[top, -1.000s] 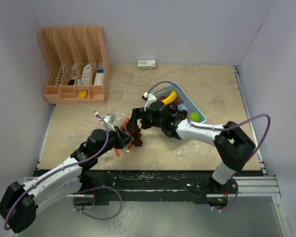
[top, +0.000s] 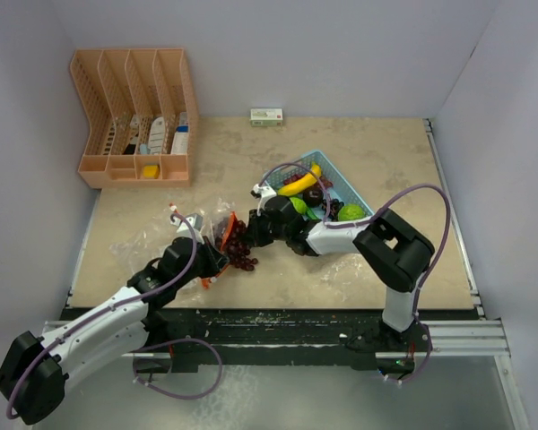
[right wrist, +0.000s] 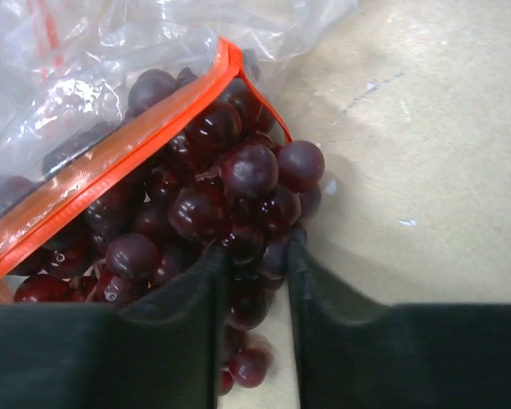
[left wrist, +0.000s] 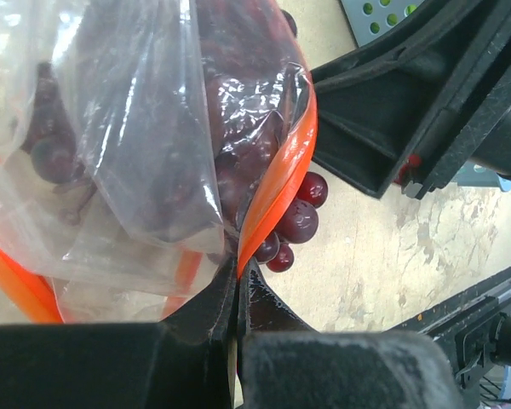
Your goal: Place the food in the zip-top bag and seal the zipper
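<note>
The clear zip top bag (top: pixel 139 244) has an orange zipper edge (right wrist: pixel 119 155). Dark red grapes (right wrist: pixel 196 213) lie across its mouth: some show through the plastic, many stick out past the zipper edge. My left gripper is shut on that orange edge near the mouth's front end. On the other side of the mouth, my right gripper points at the exposed grapes, its fingers partly apart with a narrow gap. Grapes show through and beyond this gap; whether any is touched, I cannot tell. The zipper's far corner stands open over the grapes.
A blue basket (top: pixel 348 190) behind the right arm holds a banana (top: pixel 301 183), a green round item (top: pixel 351 212) and other food. An orange-pink rack (top: pixel 91 170) stands at the back left, a small box (top: pixel 266 116) at the back wall. Table room is free at right.
My left gripper drew slightly left and down with the bag edge. The right gripper came down toward the bag mouth.
</note>
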